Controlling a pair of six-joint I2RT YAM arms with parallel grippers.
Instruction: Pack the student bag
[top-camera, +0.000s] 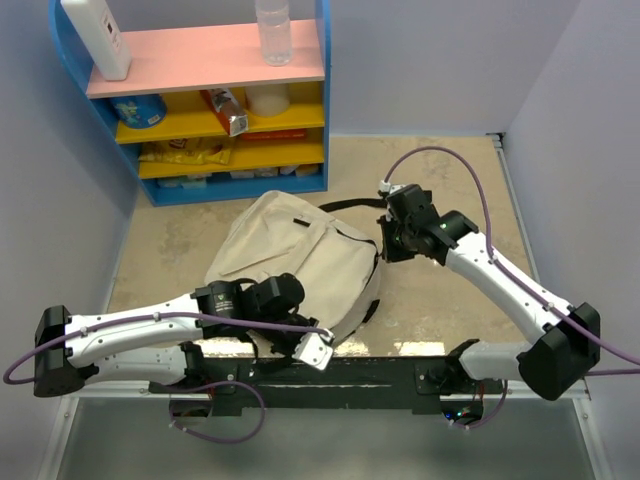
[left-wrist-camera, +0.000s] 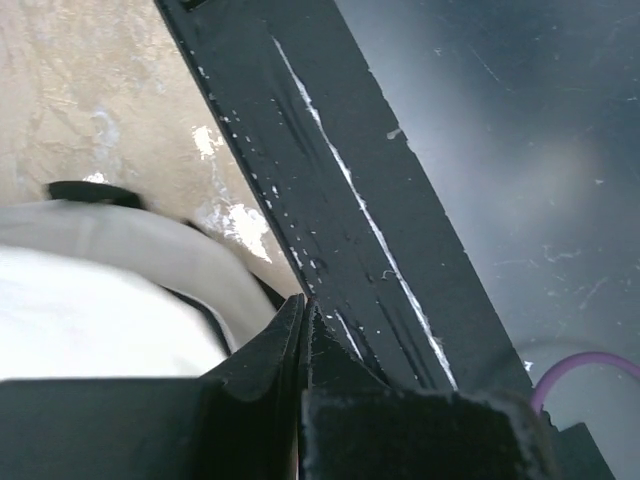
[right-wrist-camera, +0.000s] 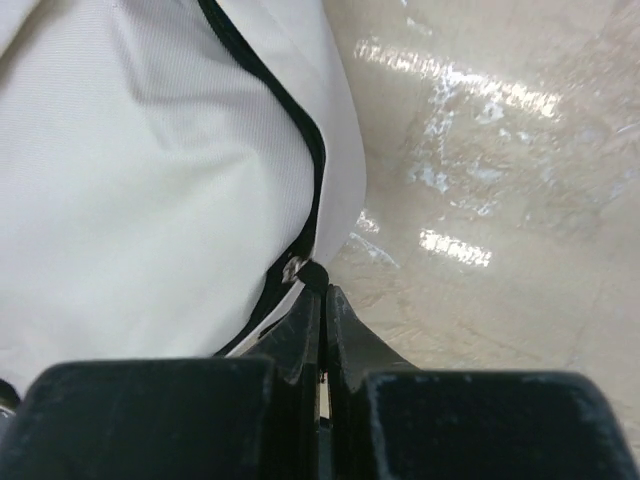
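The cream bag (top-camera: 300, 255) lies slack on the floor, with a black strap (top-camera: 350, 204) behind it. My right gripper is shut on the black pull tab of the bag's zipper at its right side, near a metal zipper piece. My left gripper is shut above the bag's near edge and the dark front ledge, with nothing seen between its fingers. In the top view the left arm hides the bag's near left part.
A blue shelf unit (top-camera: 325, 100) with bottles, packets and tubs stands at the back left. The floor (top-camera: 470, 260) right of the bag is clear. A dark ledge (top-camera: 400, 375) borders the front.
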